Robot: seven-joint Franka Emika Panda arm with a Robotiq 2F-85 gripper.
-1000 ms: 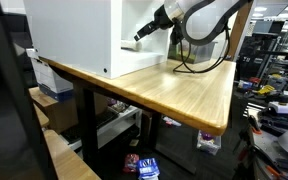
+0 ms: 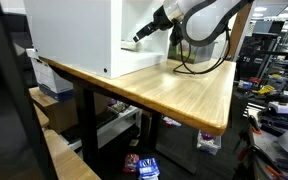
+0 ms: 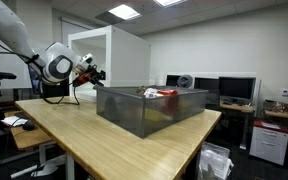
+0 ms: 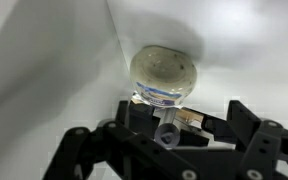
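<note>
My gripper is open; its black fingers (image 4: 252,125) stand apart at the bottom of the wrist view. Ahead of them is a round, pale beige object (image 4: 162,70) with coloured print on its lower side, not held. It rests against a white surface inside the white cabinet. In exterior view 1 the gripper (image 2: 140,38) reaches into the open side of the white cabinet (image 2: 79,35), close to a small white item (image 2: 129,45). Exterior view 2 shows the gripper (image 3: 92,75) at the cabinet's opening, its contents hidden.
A wooden table (image 2: 184,92) carries the cabinet, whose walls lie close around the gripper. A long grey bin (image 3: 134,112) with several items inside stands on the table. Bare tabletop lies in front of it. Boxes sit on the floor below.
</note>
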